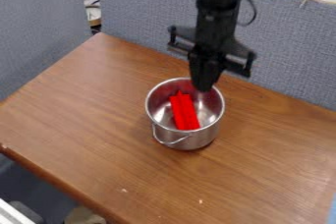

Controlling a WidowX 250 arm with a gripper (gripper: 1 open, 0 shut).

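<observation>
A steel pot (168, 136) with a wire handle stands on the wooden table. A red block (186, 111) lies inside it. My black gripper (205, 77) is above the pot's back rim, pointing down, shut with nothing visible between its fingers.
Grey padded walls (53, 27) border the table (85, 115) at the left and back. The table is clear to the left and right of the pot. The table's front left edge drops to a dark floor.
</observation>
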